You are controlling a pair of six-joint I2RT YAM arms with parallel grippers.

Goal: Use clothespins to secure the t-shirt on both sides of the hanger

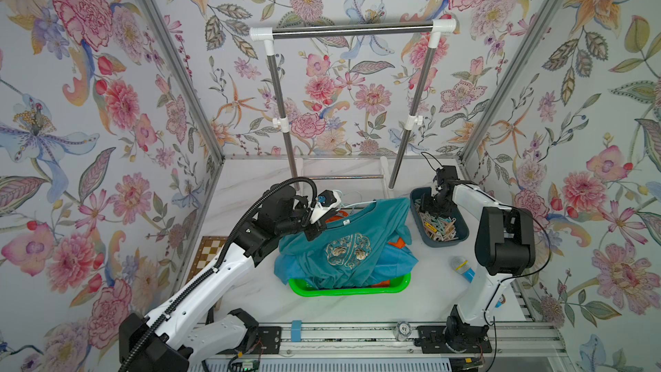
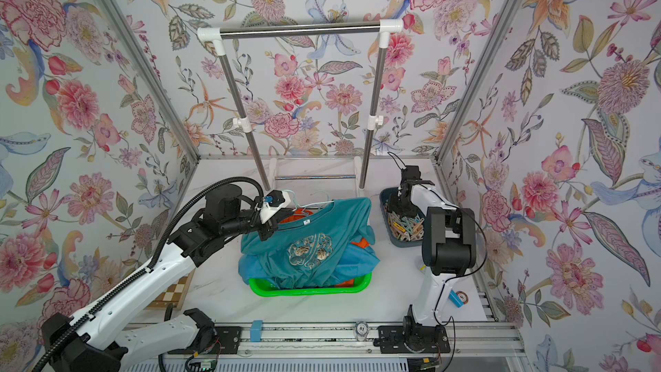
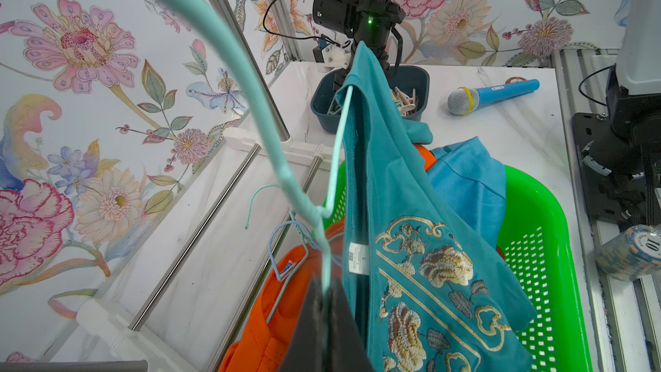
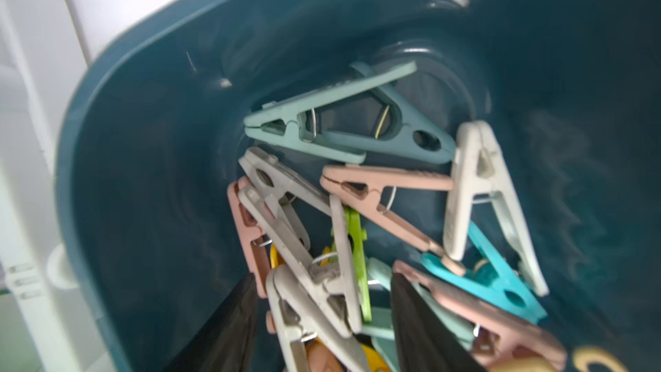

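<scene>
My left gripper is shut on a pale mint hanger point(image 3: 292, 182), holding it above the green basket point(image 3: 571, 248). The teal t-shirt point(image 3: 440, 289), with an embroidered front, drapes from the hanger's arm and hangs over the basket's contents. At right, my right gripper is open, pointing down into a dark blue bin point(image 4: 137, 165) of clothespins point(image 4: 485, 186) in pink, white, mint, cyan and other colours. Its fingers are above the pile, with nothing clearly held between them.
A metal rack point(image 1: 354, 29) stands at the back. A blue microphone point(image 3: 502, 93) lies right of the basket, near the bin. More hangers point(image 3: 289, 268) and orange cloth lie in the basket. White table point(image 1: 440, 275) shows around the containers.
</scene>
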